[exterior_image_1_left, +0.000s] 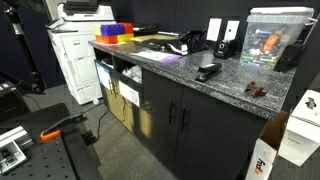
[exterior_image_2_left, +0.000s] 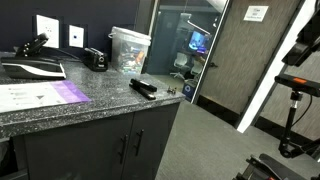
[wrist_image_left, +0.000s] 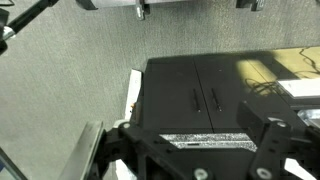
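Observation:
My gripper stands open in the wrist view, its dark fingers wide apart with nothing held between them. It looks down over the floor and the dark cabinet doors (wrist_image_left: 175, 98), well away from the things on the counter. A black stapler (exterior_image_1_left: 207, 72) lies on the speckled counter, also seen as a stapler (exterior_image_2_left: 143, 89) in the second exterior view. Near the counter's right end sits a small dark reddish item (exterior_image_1_left: 256, 90), too small to identify. The gripper's dark fingers show at the right edge of the second exterior view but cannot be made out in the first.
At the counter's back stands a clear lidded bin (exterior_image_1_left: 266, 45) with colourful contents. Coloured blocks (exterior_image_1_left: 114, 33) occupy the far end. A printed sheet (exterior_image_2_left: 40, 95) lies flat on the counter. White boxes (exterior_image_1_left: 298, 130) stand beside its right end. Open floor (exterior_image_2_left: 215, 145) lies in front.

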